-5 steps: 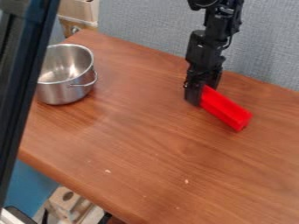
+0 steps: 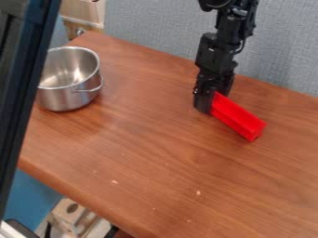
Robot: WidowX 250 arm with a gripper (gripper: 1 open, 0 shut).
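A long red block lies on the wooden table at the right, angled toward the front right. My black gripper is down at the block's back-left end, shut on it; its fingertips are partly hidden by the block and hard to make out.
A steel pot stands at the table's left. The wooden table is clear in front and in the middle. A grey panel runs behind it. A dark frame edge crosses the left of the view.
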